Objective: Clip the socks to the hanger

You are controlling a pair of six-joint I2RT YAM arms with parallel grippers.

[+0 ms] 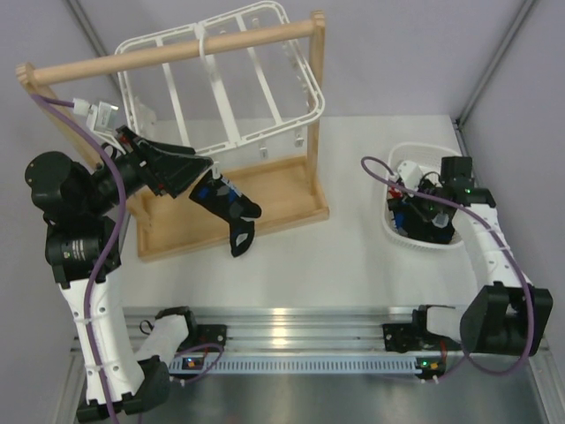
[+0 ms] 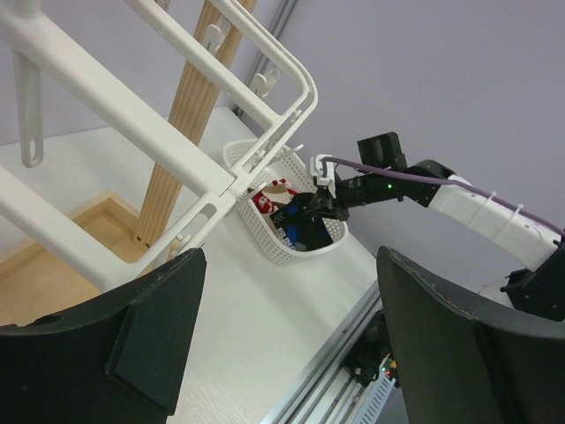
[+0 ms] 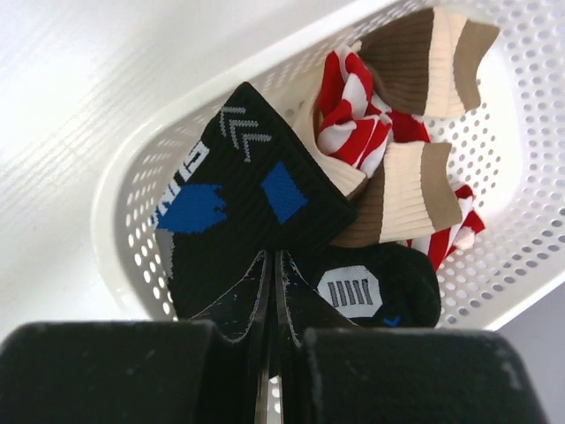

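The white hanger rack (image 1: 231,146) hangs from a wooden frame on the left. A black and blue sock (image 1: 225,201) dangles below its front edge. Beside that sock's upper end, my left gripper (image 1: 189,170) is open; in the left wrist view its fingers (image 2: 159,327) stand wide apart with no cloth between. Over the white basket (image 3: 119,212), my right gripper points down, shut, its tips against a black sock (image 3: 238,208) with blue patches. No fold of cloth shows between these tips. Brown-and-beige socks (image 3: 410,190) and a red-and-white one (image 3: 353,115) lie beyond.
The wooden frame's upright (image 1: 313,106) and base tray (image 1: 282,212) stand around the hanger. Bare white table (image 1: 353,238) separates the frame from the basket. Metal rails (image 1: 291,327) run along the front.
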